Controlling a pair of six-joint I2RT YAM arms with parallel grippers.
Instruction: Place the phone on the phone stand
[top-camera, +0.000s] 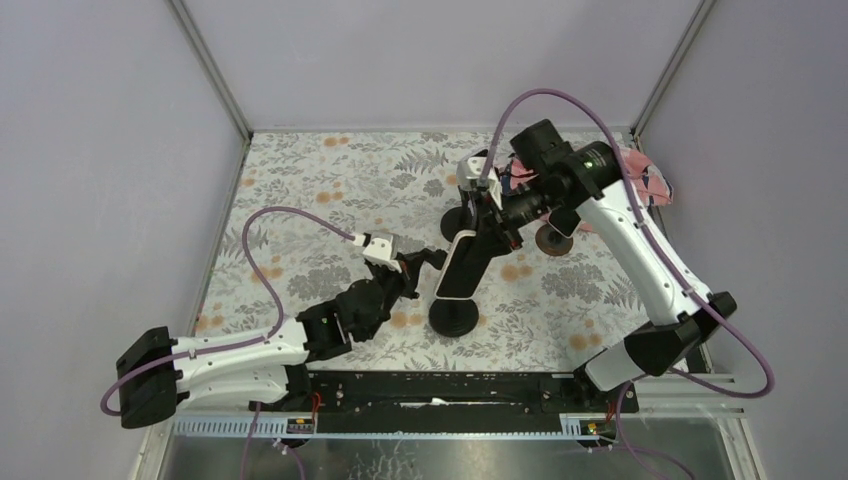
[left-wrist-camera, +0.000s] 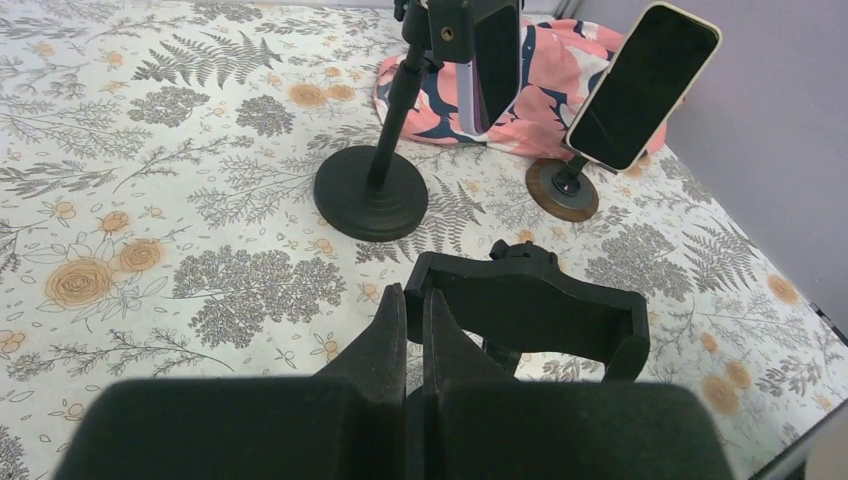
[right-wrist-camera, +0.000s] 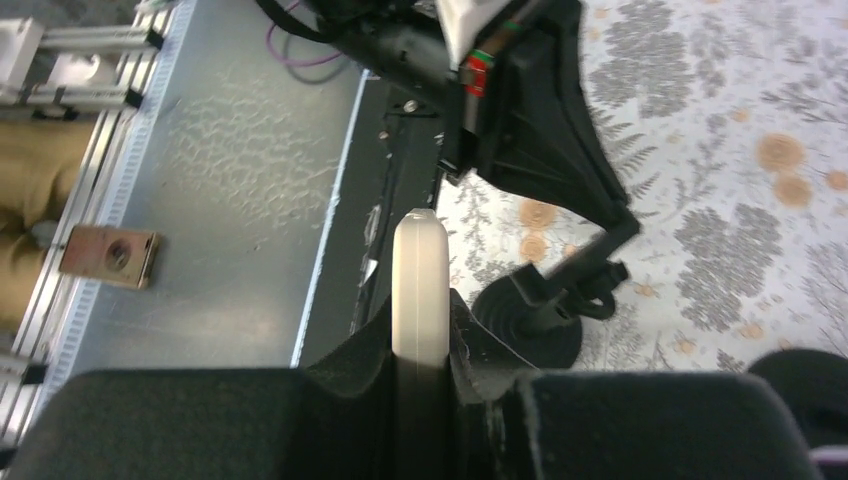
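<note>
My right gripper (top-camera: 485, 225) is shut on a white-edged black phone (top-camera: 462, 268), held above the near black stand with its round base (top-camera: 453, 316). In the right wrist view the phone's pale edge (right-wrist-camera: 420, 280) shows between the fingers. My left gripper is shut on the left end of that stand's holder (left-wrist-camera: 540, 310), whose face is tilted up. In the top view the phone hides most of the holder. Whether phone and holder touch I cannot tell.
Behind stand a second stand (left-wrist-camera: 370, 195) with a phone (left-wrist-camera: 490, 70), mostly hidden in the top view, and a third (left-wrist-camera: 562, 190) with a phone (left-wrist-camera: 640, 85) at the right. A pink patterned cloth (left-wrist-camera: 435, 105) lies at the back right. The table's left part is clear.
</note>
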